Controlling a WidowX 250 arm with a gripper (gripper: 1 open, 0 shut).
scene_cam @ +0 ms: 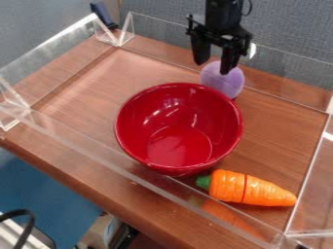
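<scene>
A large red bowl (178, 128) sits in the middle of the wooden work area. Behind it lies a round purple object (223, 84). My black gripper (212, 60) hangs just above that purple object at the back, its fingers pointing down; whether they are open or shut is hard to tell. An orange toy carrot (254, 190) with a green top lies in front of the bowl on the right.
Low clear walls (302, 223) surround the wooden surface (97, 78). The left part of the surface is bare. A grey wall stands at the back, and cables lie off the table at the lower left.
</scene>
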